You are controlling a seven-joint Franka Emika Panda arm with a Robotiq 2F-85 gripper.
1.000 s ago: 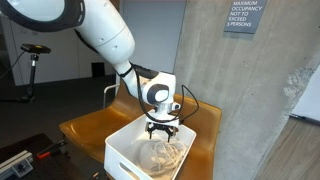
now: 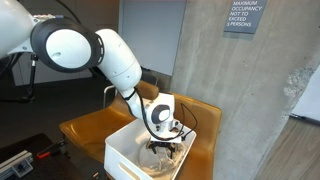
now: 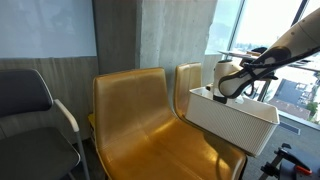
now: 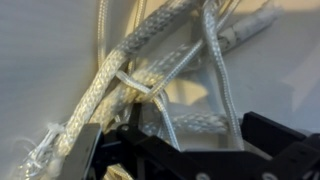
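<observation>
White braided rope [image 4: 150, 70] lies loosely coiled in a white bin [image 2: 124, 166], thick and thinner strands crossing each other in the wrist view. My gripper [image 2: 160, 148] is down inside the bin, over the rope. Close up, its dark fingers [image 4: 268, 133] stand wide apart at the lower edge, so it is open. Rope strands run through the space between them, not clamped. A frayed end shows at the lower left of the wrist view, and a taped-looking end [image 4: 250, 27] at the upper right. In exterior view 2 the bin wall [image 3: 235, 118] hides the rope and fingertips.
Tan chairs [image 2: 203, 138] stand beside and behind the bin, near a concrete wall [image 2: 240, 90]. The bin's walls closely surround the gripper. A dark office chair [image 3: 38, 125] stands at the left in exterior view 2.
The arm has reached forward and downward, bringing my gripper from above the bin to down among the rope. The bin stays in place.
</observation>
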